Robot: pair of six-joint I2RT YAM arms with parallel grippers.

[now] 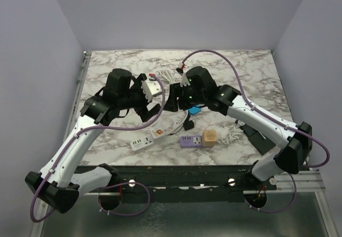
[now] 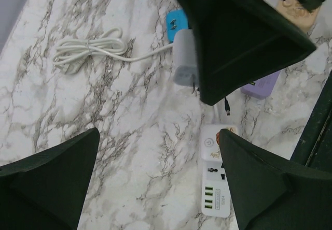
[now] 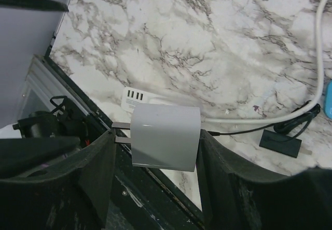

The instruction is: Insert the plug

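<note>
A pale grey block-shaped plug (image 3: 166,137) sits between the fingers of my right gripper (image 1: 173,98), which is shut on it. Two metal prongs stick out of its left side in the right wrist view. The left wrist view shows the plug (image 2: 184,64) partly behind a dark right finger, above the marble table. A white power strip (image 1: 141,143) with sockets and USB ports lies below, partly hidden by the plug in the right wrist view. My left gripper is open and empty, raised over the table, its fingers apart.
A purple socket block (image 1: 190,141) and a wooden-coloured cube (image 1: 209,137) lie right of the strip. A small black adapter (image 1: 188,125), a blue piece (image 1: 194,110) and a coiled white cable (image 2: 85,51) lie nearby. The table's left part is clear.
</note>
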